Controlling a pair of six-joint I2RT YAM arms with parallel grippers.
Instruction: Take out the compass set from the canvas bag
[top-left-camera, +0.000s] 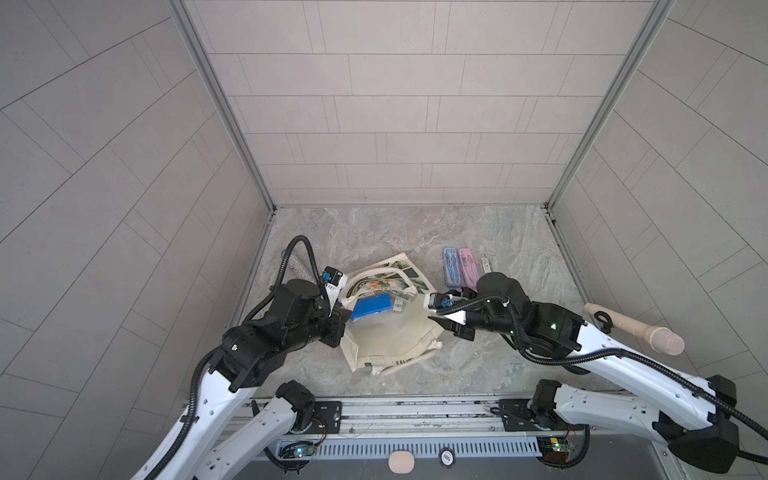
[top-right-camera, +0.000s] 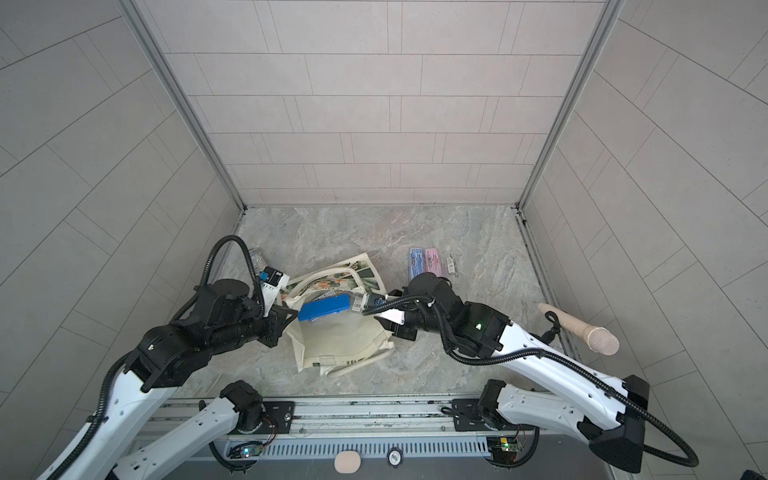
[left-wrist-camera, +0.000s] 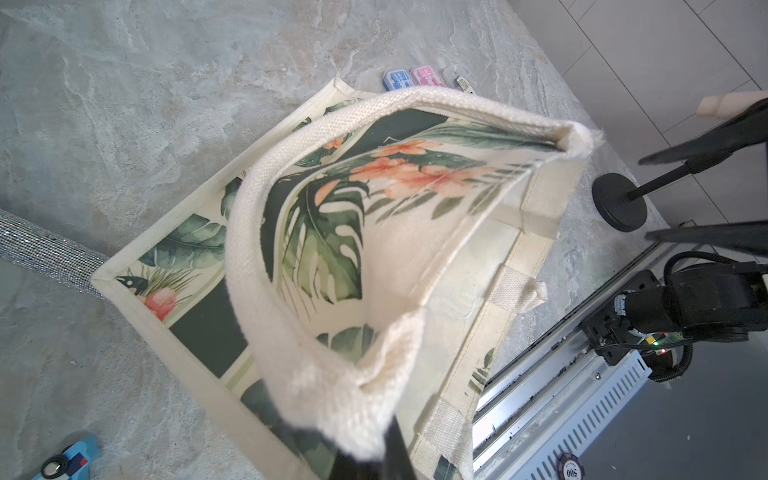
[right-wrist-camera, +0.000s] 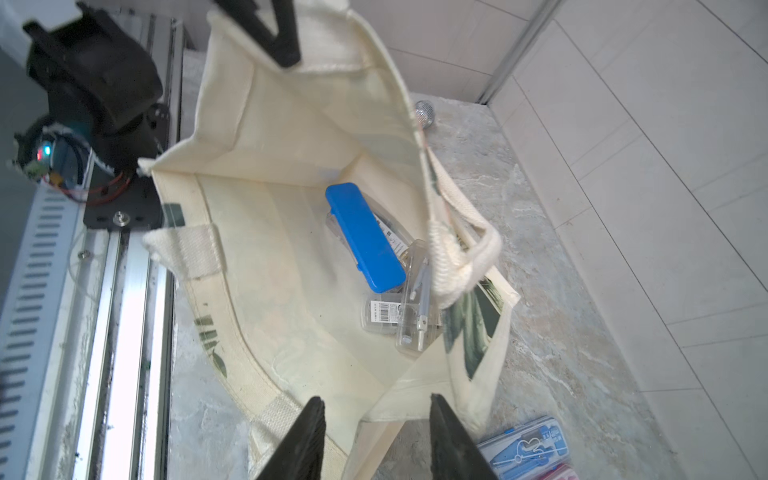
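Note:
The cream canvas bag (top-left-camera: 384, 336) lies mouth-open on the table. Inside are a blue case (right-wrist-camera: 365, 237) and clear cases (right-wrist-camera: 414, 300), one with a barcode label and one with a slim pale tool; which is the compass set I cannot tell. My left gripper is shut on the bag's edge by a handle, keeping that side raised. At the bag's right side, my right gripper stands open, its fingers (right-wrist-camera: 308, 436) apart with the bag rim between them and the cases out of reach farther inside.
A blue-patterned box (top-left-camera: 452, 267) and a pink box (top-left-camera: 469, 268) lie behind the bag to the right, with a small white item (top-left-camera: 485, 264) beside them. A glittery tube (left-wrist-camera: 48, 252) lies at the left. Table behind the bag is otherwise clear.

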